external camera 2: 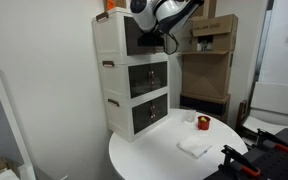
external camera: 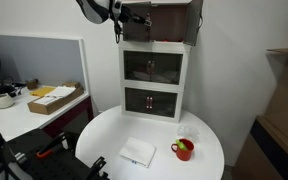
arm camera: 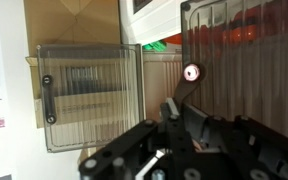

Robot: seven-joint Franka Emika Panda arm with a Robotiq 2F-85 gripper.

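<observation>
My gripper is shut on the dark handle [arm camera: 189, 82] of a see-through cabinet door [arm camera: 212, 92] in the wrist view. A round pale screw head shows at the handle's far end. Exterior view 1 has the gripper [external camera: 140, 18] high at the top tier of the white cabinet [external camera: 152, 77]. To its right, a second top door [external camera: 194, 22] stands swung open; the wrist view shows an open door panel [arm camera: 89, 95] with its own handle. Between the two panels, a green item [arm camera: 156, 46] is partly visible inside. My arm hides some of the top tier in exterior view 2.
Lower cabinet doors [external camera: 151, 103] look closed. On the round white table [external camera: 109, 135] are a white flat object [external camera: 137, 151], a red mug [external camera: 183, 150] with something green, and a clear container [external camera: 189, 132]. A cardboard box [external camera: 52, 99] sits left.
</observation>
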